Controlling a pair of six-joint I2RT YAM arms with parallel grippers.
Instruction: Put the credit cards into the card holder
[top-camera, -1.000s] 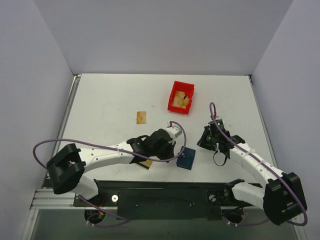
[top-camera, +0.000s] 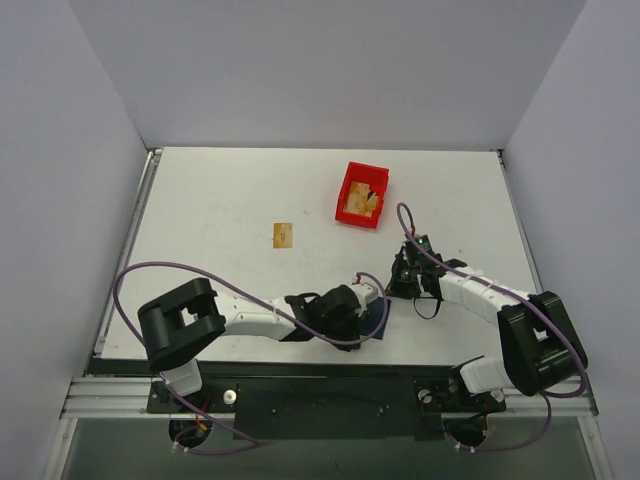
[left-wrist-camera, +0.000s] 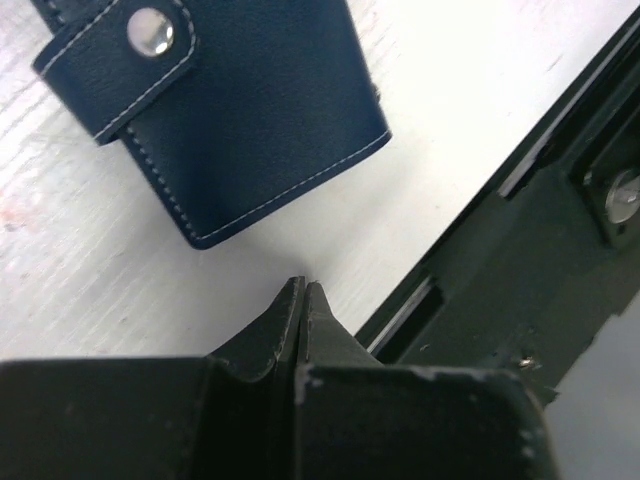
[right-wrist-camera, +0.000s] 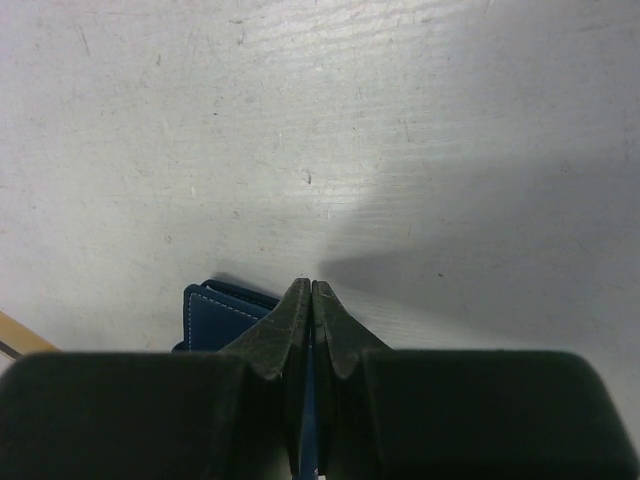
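Observation:
The dark blue card holder (top-camera: 376, 317) lies on the table near its front edge, partly covered by the left arm. In the left wrist view the holder (left-wrist-camera: 265, 110) shows a strap with a round snap. My left gripper is shut just off the holder's edge, nothing visible between its fingers. My right gripper is also shut and empty-looking, by the holder's far edge. Its fingers partly cover the holder (right-wrist-camera: 212, 318) in the right wrist view. A gold card (top-camera: 283, 235) lies flat, well behind the left arm.
A red basket (top-camera: 346, 213) with tan items inside stands at the back. A tan edge (right-wrist-camera: 18, 334) shows at the lower left of the right wrist view. The table's left and far right areas are clear. A dark front rail (left-wrist-camera: 500, 260) lies close to the left gripper.
My left gripper has come down beside the holder, and its arm now covers a second card seen earlier. The right gripper has moved left, toward the holder.

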